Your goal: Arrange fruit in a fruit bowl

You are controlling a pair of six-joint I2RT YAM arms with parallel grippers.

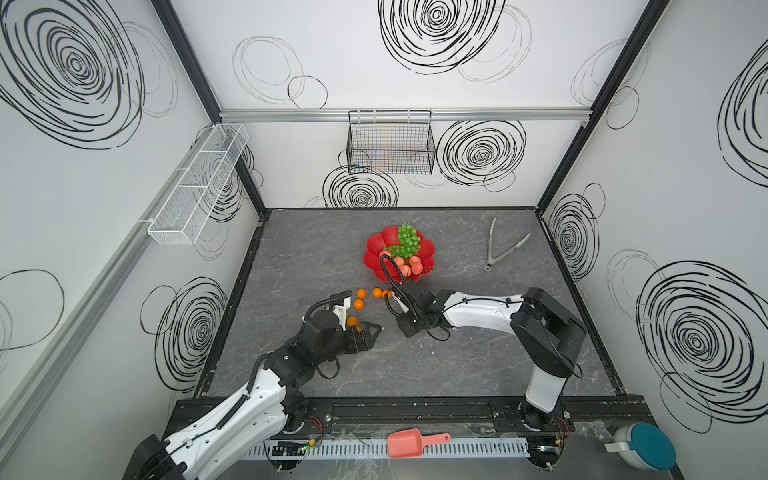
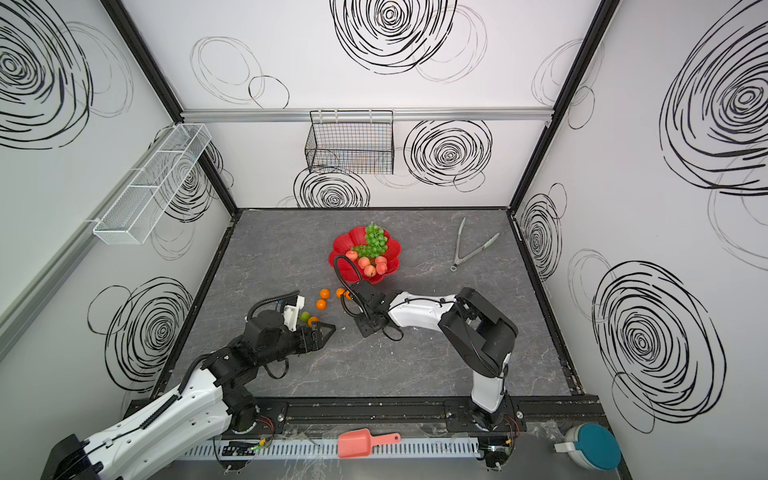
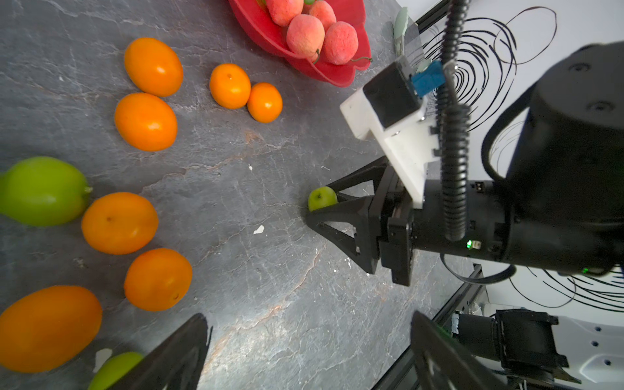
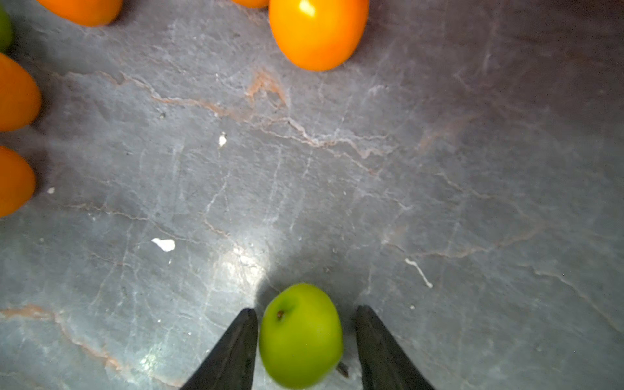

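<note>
A small green fruit (image 4: 301, 338) sits between the fingertips of my right gripper. The right wrist view shows a narrow gap on its right side, so that finger is part open around it. From the left wrist view the same fruit (image 3: 322, 199) shows low at the tips of the right gripper. My left gripper stands wide open and empty over the counter. The red bowl (image 1: 373, 260) holds green grapes (image 1: 408, 238) and several peaches (image 3: 305, 35). Several orange fruits (image 3: 121, 223) and a green fruit (image 3: 44, 191) lie loose left of the right gripper.
Tongs (image 1: 502, 253) rest at the back right of the counter. Close beside the bowl's front lie two small oranges (image 3: 230, 85). Both arms are near each other at the middle. The counter's front and right stretches are clear.
</note>
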